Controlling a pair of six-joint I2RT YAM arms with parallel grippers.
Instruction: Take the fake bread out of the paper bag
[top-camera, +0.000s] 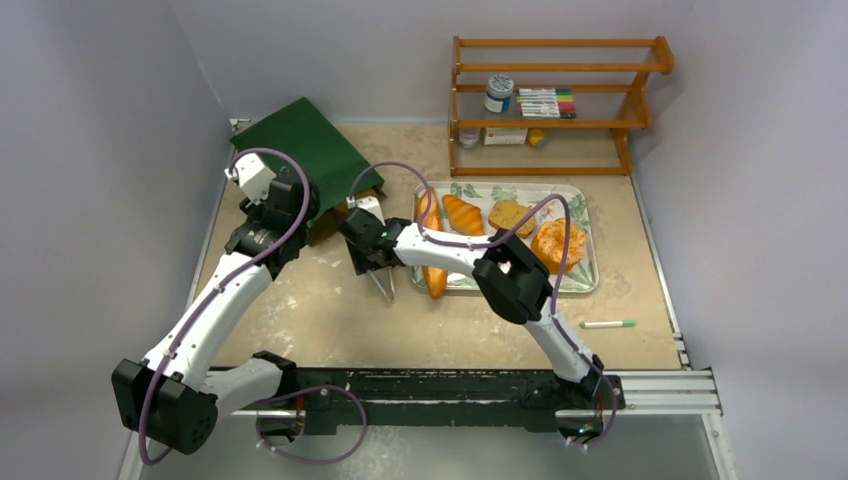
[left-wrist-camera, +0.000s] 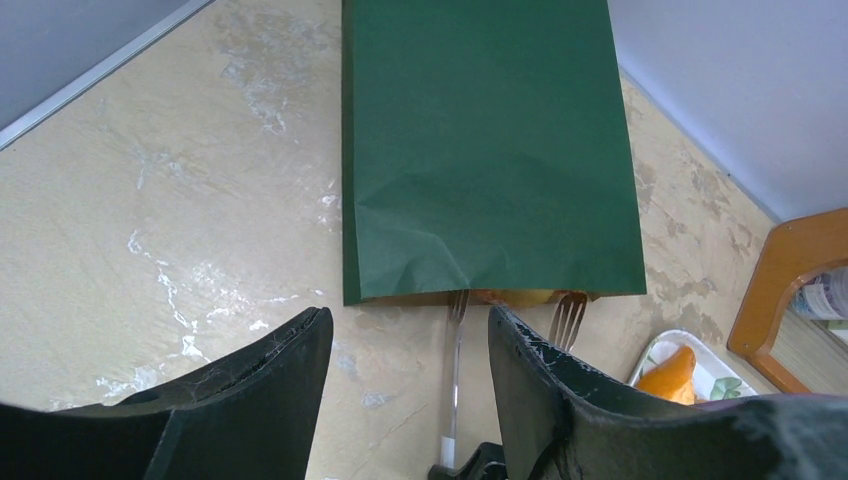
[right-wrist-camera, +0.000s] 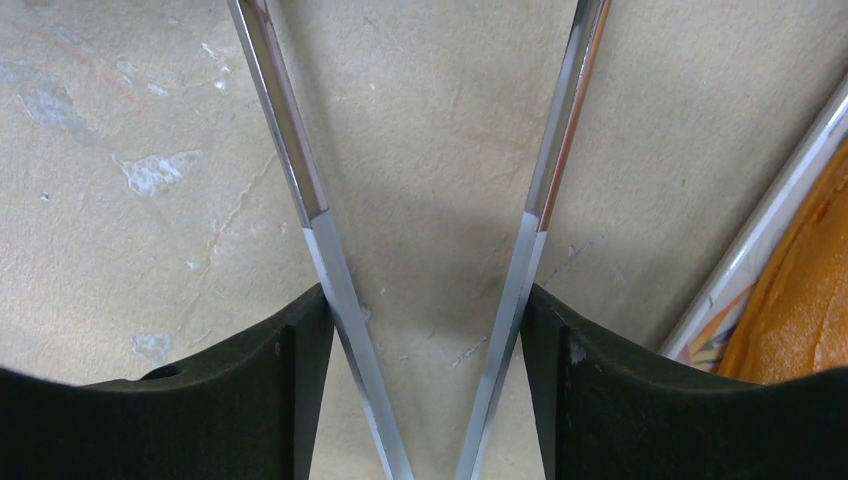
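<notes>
The green paper bag (top-camera: 310, 150) lies at the back left, its opening facing the front right. A bit of bread (left-wrist-camera: 518, 298) shows under the bag's lip; the rest is hidden. My left gripper is open above the table near the bag's mouth, nothing between its fingers. My right gripper is part open, holding metal tongs (right-wrist-camera: 347, 315), one tong arm against each finger, the arms still spread. In the left wrist view the forked tips of the tongs (left-wrist-camera: 568, 318) are at the bag's mouth, one on each side of the visible bread.
A patterned tray (top-camera: 590, 270) to the right holds a baguette (top-camera: 437, 280), a croissant (top-camera: 462, 215), a bread slice (top-camera: 510, 217) and a round bun (top-camera: 555, 247). Behind it stands a wooden rack (top-camera: 560, 124). A green-capped marker (top-camera: 607, 324) lies front right. The front-left table is clear.
</notes>
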